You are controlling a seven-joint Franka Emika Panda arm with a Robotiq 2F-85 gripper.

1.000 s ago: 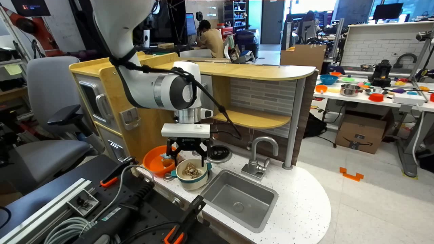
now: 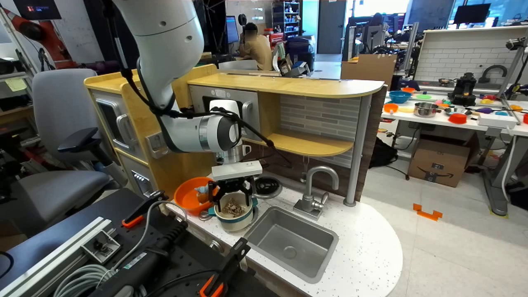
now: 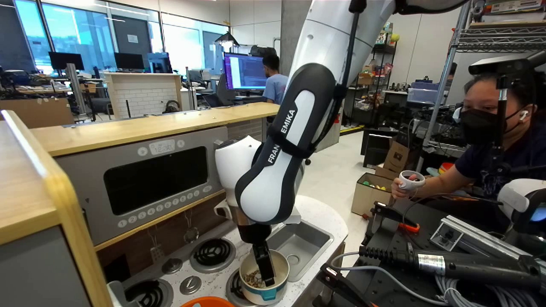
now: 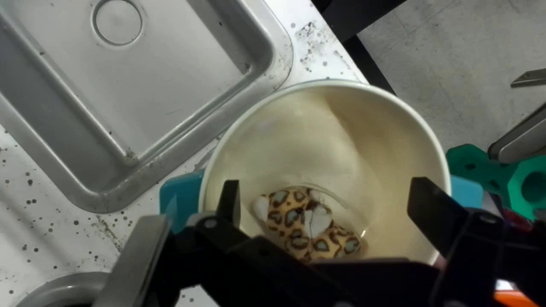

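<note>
A cream pot (image 2: 233, 221) with teal handles stands on the counter beside the sink, upright. Inside it, at the bottom, lies a leopard-print soft toy (image 4: 307, 225) with white patches. My gripper is open over the pot, its fingers (image 4: 228, 202) spread wide above the toy with nothing between them. In exterior view 2 the fingers (image 3: 265, 266) reach down into the pot's opening. Part of the toy is hidden behind the gripper body in the wrist view.
An orange bowl (image 2: 190, 198) with items in it sits left of the pot. The grey sink (image 2: 297, 247) and faucet (image 2: 314, 190) are to the right. Stove burners (image 3: 212, 254) lie behind. Counter right of the sink (image 2: 368, 242) is clear.
My gripper has come down and slightly to the right, lower over the pot. The pot and the toy look unmoved.
</note>
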